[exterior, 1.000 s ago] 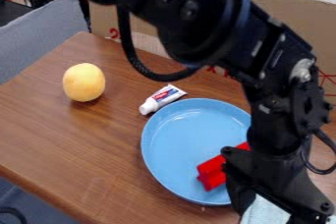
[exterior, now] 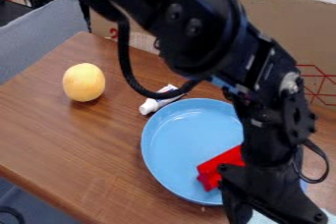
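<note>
A light blue plate (exterior: 178, 144) rests on the wooden table, with a red block (exterior: 214, 168) on its right part, partly hidden behind my black gripper (exterior: 256, 194). The gripper is low at the plate's right side, beside and in front of the block; its fingertips are mostly hidden or near the frame's bottom, and I see nothing clearly held. A white tube (exterior: 161, 101) lies just behind the plate, partly covered by a cable.
A yellow round fruit (exterior: 83, 82) sits on the left of the wooden table (exterior: 66, 149). A cardboard box wall (exterior: 321, 56) stands along the back. The table's left area is mostly clear.
The arm has shifted slightly, with its upper part and cable moving lower, hiding more of the plate's right. The plate and fruit have not visibly moved.
</note>
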